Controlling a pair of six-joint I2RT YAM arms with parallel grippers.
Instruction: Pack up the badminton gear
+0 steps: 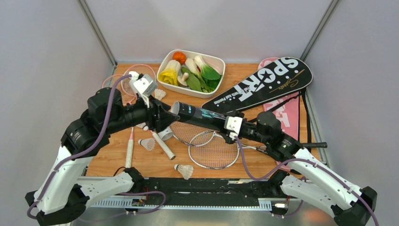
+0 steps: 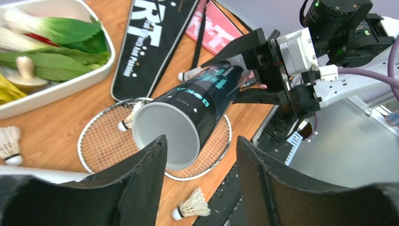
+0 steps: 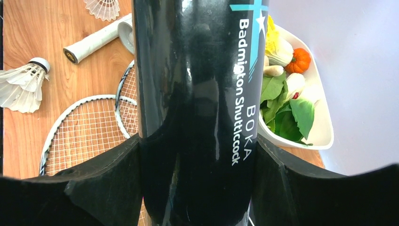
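My right gripper (image 1: 231,126) is shut on a black shuttlecock tube (image 1: 197,115), also seen filling the right wrist view (image 3: 197,94). Its open white end faces my left gripper (image 1: 167,117), which stands open around or just short of that rim; in the left wrist view the fingers are apart before the tube (image 2: 207,117). Rackets (image 1: 211,155), loose shuttlecocks (image 1: 184,170) and a white tube (image 3: 94,40) lie on the table below. A black bag (image 1: 261,80) and pink bag (image 1: 287,117) lie at the right.
A white container (image 1: 165,84) of vegetables stands at the back. Walls close in the table on three sides; a dark rail (image 1: 211,186) runs along the front.
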